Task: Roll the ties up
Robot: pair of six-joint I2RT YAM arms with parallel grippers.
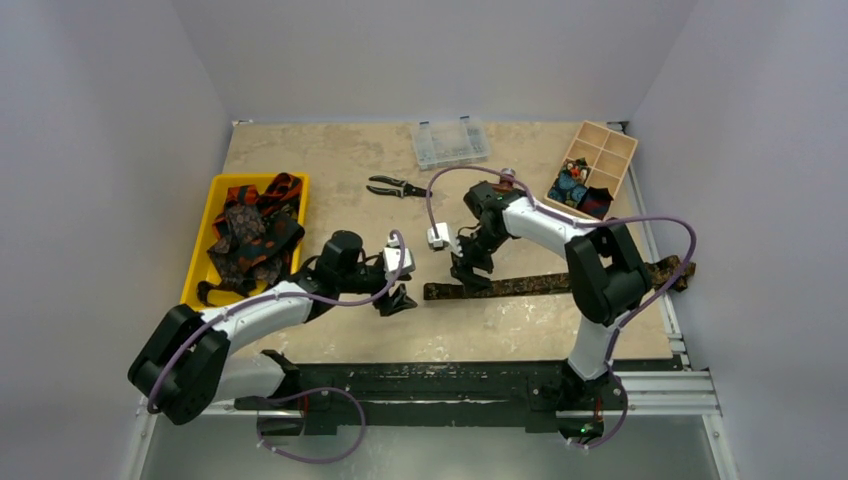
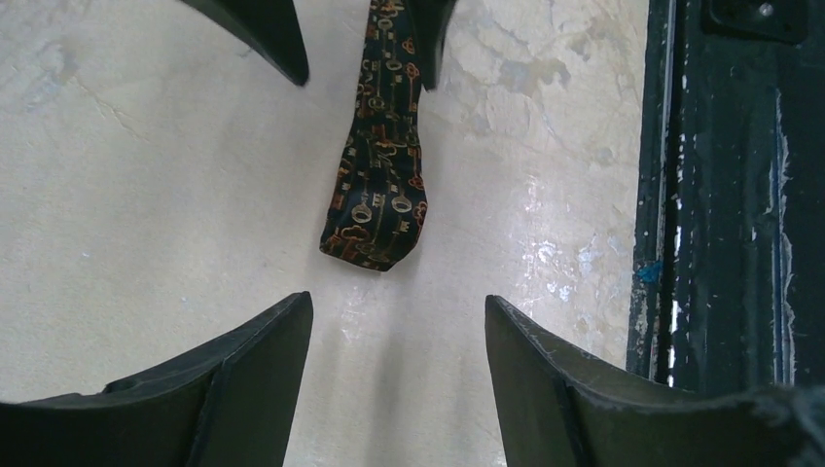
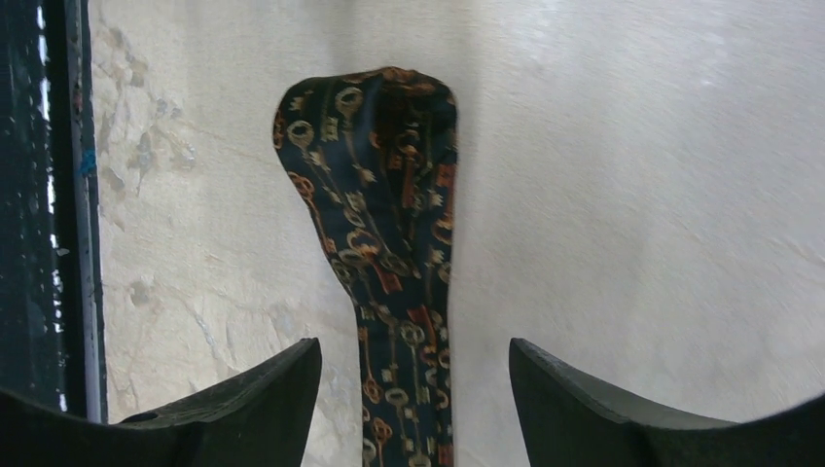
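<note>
A dark tie with a pattern of keys (image 1: 530, 286) lies stretched left to right along the front of the table, its right part passing under the right arm. Its left end is doubled over, and the fold stands slightly raised in the right wrist view (image 3: 365, 185). My left gripper (image 1: 408, 296) is off that end to its left, its fingers (image 2: 258, 370) apart with bare table between them. Over the tie, a little right of the fold, my right gripper stands open, the strip running beneath between its fingers.
A yellow bin (image 1: 188, 285) with several ties stands at the left. At the back right is a wooden divided box (image 1: 612, 140) holding some rolled ties. Pliers (image 1: 398, 187) and a clear plastic case (image 1: 450, 150) lie at the back. The front left table is clear.
</note>
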